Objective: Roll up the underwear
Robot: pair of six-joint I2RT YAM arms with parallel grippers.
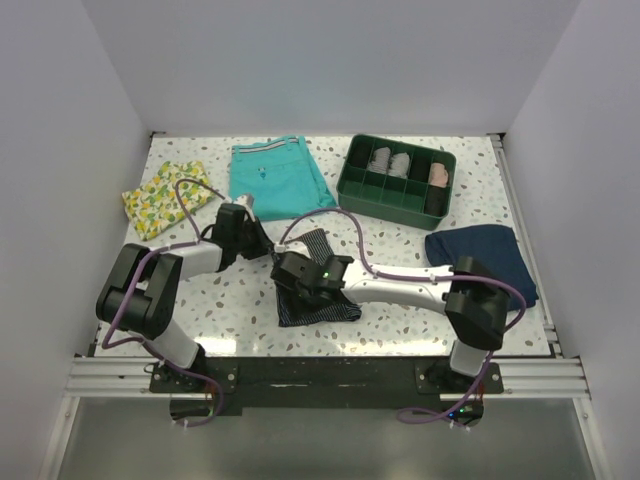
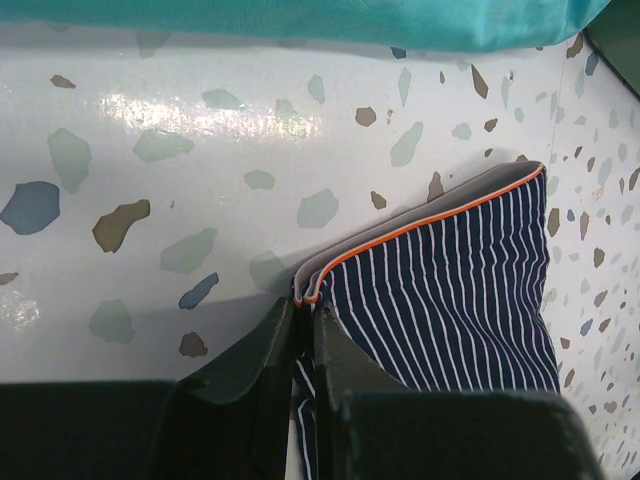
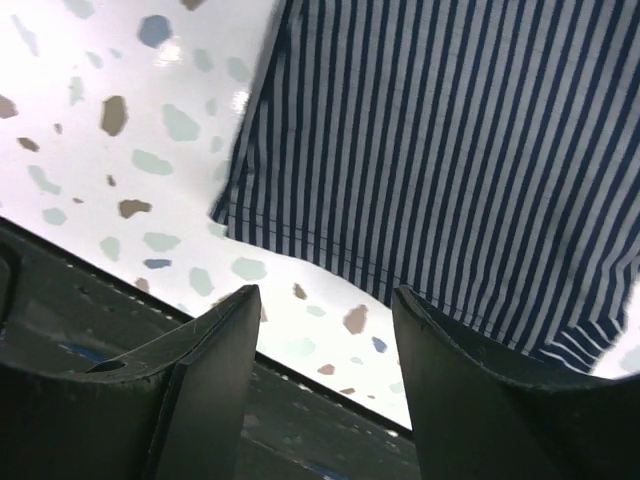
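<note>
The navy striped underwear [image 1: 320, 312] lies spread at the table's front middle, much of it under my right arm in the top view. My left gripper is shut on its folded corner, where an orange-edged waistband shows [image 2: 430, 220]. My right gripper hangs open above the opposite, front end, its fingers apart over the hem, the striped cloth [image 3: 420, 150] filling much of its wrist view.
A teal garment [image 1: 275, 175] and a green divided box [image 1: 395, 210] stand at the back. Yellow patterned cloth [image 1: 165, 195] lies back left, dark blue cloth [image 1: 480, 255] at right. The front left table is clear.
</note>
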